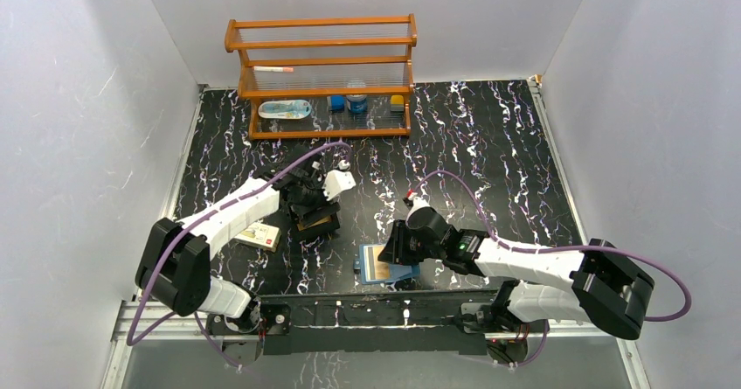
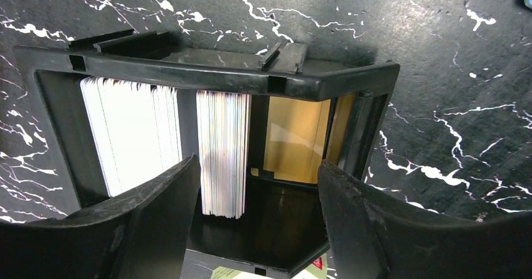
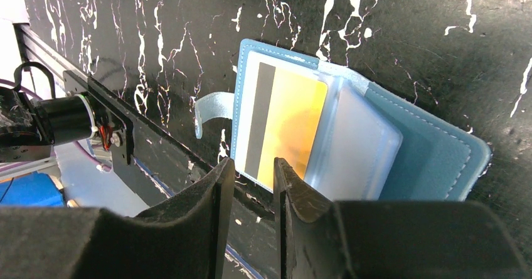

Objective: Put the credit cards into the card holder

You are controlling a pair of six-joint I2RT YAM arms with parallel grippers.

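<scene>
A black box [image 2: 188, 72] holds two stacks of cards on edge: a white stack [image 2: 132, 135] and a narrower multicoloured stack [image 2: 223, 147]. Gold cards [image 2: 295, 135] occupy its right compartment. Over this box my left gripper is open; its fingers stand apart, nothing between them, partly covering the near side. The light-blue card holder [image 3: 433, 147] lies spread out on the table, with a gold card with a dark stripe [image 3: 292, 116] in its clear sleeve. My right gripper hovers by the holder's near edge, open by a small gap, empty.
A cream box [image 1: 259, 236] lies left of the black box, close to the left arm. At the back stands a wooden rack [image 1: 328, 133] with several small items. The table's right and back-right areas are clear.
</scene>
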